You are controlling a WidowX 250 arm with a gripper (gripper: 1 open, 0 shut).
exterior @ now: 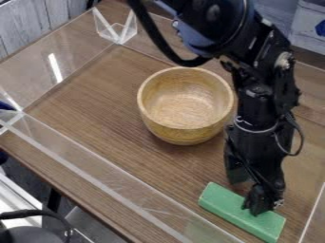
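The black gripper [254, 185] of the arm hangs at the right of the camera view, low over a green bar-shaped block [231, 208]. Its lower tips are at or just above the block's upper right part; whether they touch it I cannot tell. The gripper is open. The block lies slanted on the wooden table [102, 142] near the front right.
A round wooden bowl [172, 100] sits at the centre, behind and left of the block. Clear plastic barriers line the table's edges at left, front and right. The table's left part is bare.
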